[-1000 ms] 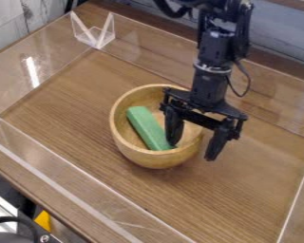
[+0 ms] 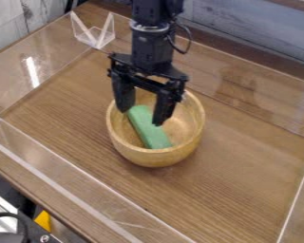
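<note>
A round tan bowl (image 2: 184,148) stands on the wooden table, holding a green bar-shaped object (image 2: 147,130). My black gripper (image 2: 147,108) is over the bowl, its two fingers spread open to either side above the green object, with nothing seen held between them.
Bare wooden table (image 2: 243,180) surrounds the bowl on all sides. A clear plastic piece (image 2: 94,31) sits at the back left corner, and another clear piece is at the left edge. A grey wall runs along the back. A cable and yellow item are at the lower left.
My gripper has moved left and up in the view, from the bowl's right side to over the bowl and the green object. It is still open.
</note>
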